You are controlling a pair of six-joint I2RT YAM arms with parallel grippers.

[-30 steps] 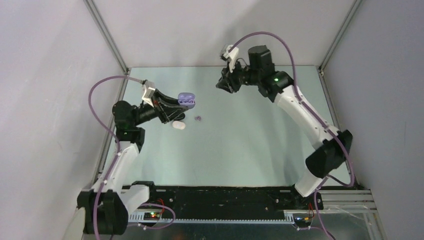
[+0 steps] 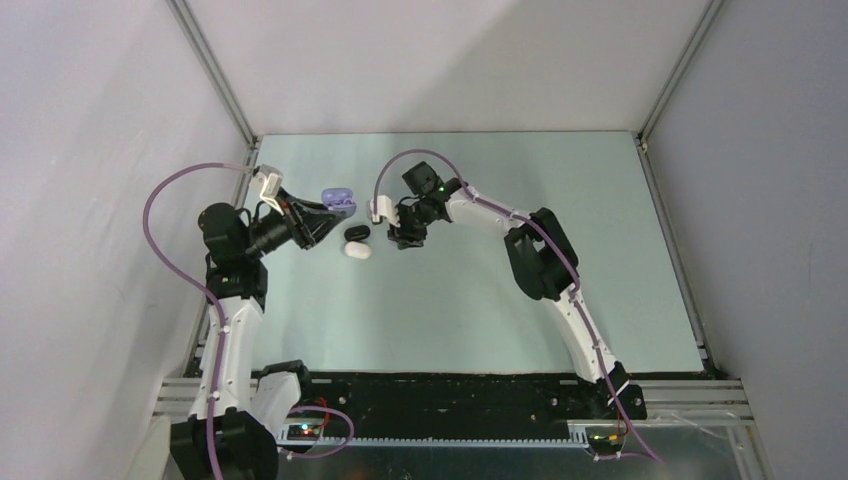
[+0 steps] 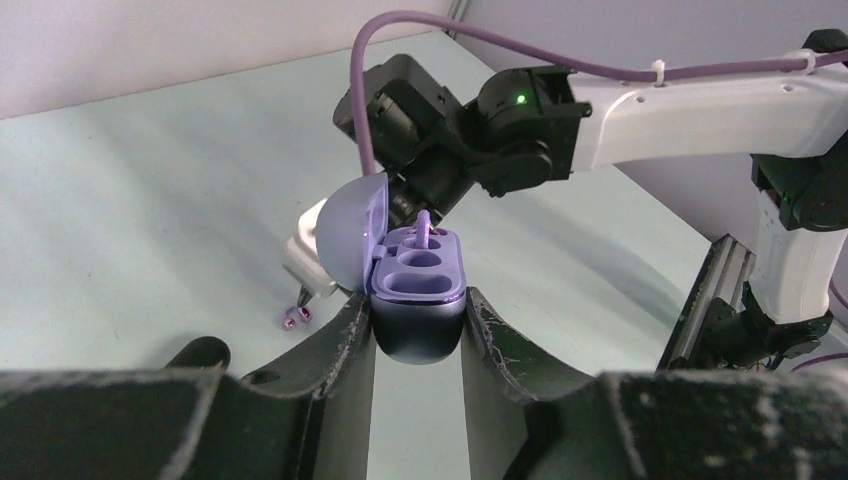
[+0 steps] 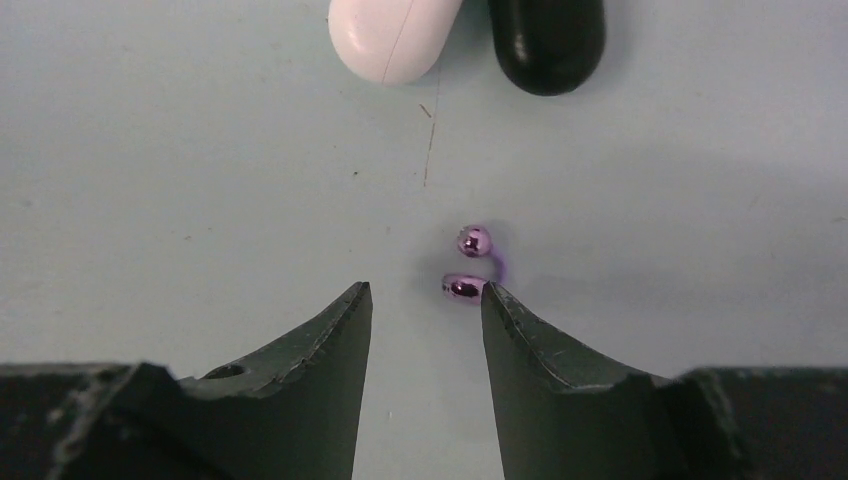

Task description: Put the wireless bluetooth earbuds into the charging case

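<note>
The purple charging case (image 3: 415, 330) hangs above the table with its lid (image 3: 345, 235) open, and my left gripper is shut on its sides. A thin purple piece (image 3: 423, 228) stands up from the far slot of the case; the nearer slots look empty. On the table lies a curved purple earbud (image 4: 464, 289) with shiny ends, just beyond my right gripper. That gripper is open, pointing down, with the earbud close to its right fingertip and nothing held. In the top view, the right gripper hides this earbud.
A black rounded case (image 2: 357, 233) and a white rounded case (image 2: 358, 250) lie on the table between the two grippers. The table's front and right areas (image 2: 480, 310) are bare.
The right arm has swept left and downward across the table until its gripper covers the loose earbud. The left arm has drawn slightly left, carrying the open case.
</note>
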